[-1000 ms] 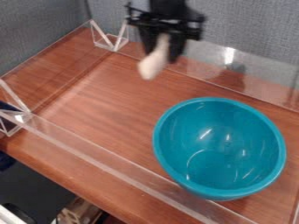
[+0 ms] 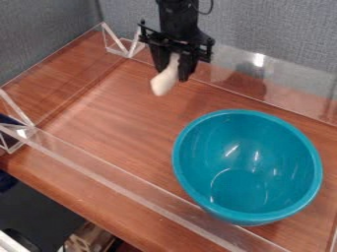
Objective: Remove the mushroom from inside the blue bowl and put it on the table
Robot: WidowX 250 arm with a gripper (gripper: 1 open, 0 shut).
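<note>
My black gripper (image 2: 175, 69) is at the back of the table, pointing down and shut on the pale, whitish mushroom (image 2: 164, 83). The mushroom hangs tilted below the fingers, its lower end toward the front left. Whether it touches the wood cannot be told from this angle. The blue bowl (image 2: 198, 138) stands at the front right, well apart from the gripper, and nothing shows inside it.
Bare brown wooden table (image 2: 112, 128) stretches across the left and middle. Clear plastic walls (image 2: 145, 193) run along the front and back edges, with clear plastic triangular brackets (image 2: 121, 42) at the left corners. Grey panels rise behind.
The gripper has moved slightly left and lower with the mushroom in it. The mushroom now leans more. The bowl has not moved.
</note>
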